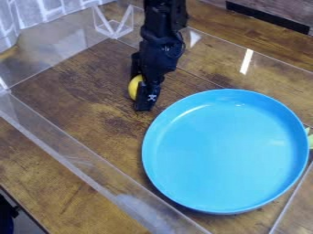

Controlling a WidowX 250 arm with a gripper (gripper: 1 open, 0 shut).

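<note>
My black gripper (pixel 145 89) reaches down from the top middle and is lowered around a yellow object (pixel 135 89) on the wooden table, left of centre. The yellow object is partly hidden by the fingers; whether they are closed on it I cannot tell. A large blue plate (pixel 222 150) lies to the right and nearer the front.
The wooden table (pixel 68 101) is clear to the left of the gripper. A clear plastic edge (pixel 73 159) runs along the left front. A small pale green item (pixel 308 137) peeks out at the right edge behind the plate.
</note>
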